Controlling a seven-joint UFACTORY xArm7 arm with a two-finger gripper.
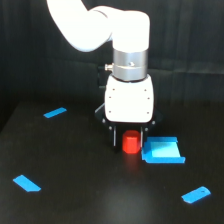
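A small red block (131,142) stands on the dark table, just left of a light-blue square (163,149) edged with brighter blue. My gripper (131,138) points straight down below its white housing, and its dark fingers come down on either side of the block's upper part. Against the black background the fingers are hard to make out. I cannot tell whether they touch the block.
Blue tape strips lie on the black table: one at the back left (55,112), one at the front left (27,184) and one at the front right (196,195). Between them the table's left and front are clear.
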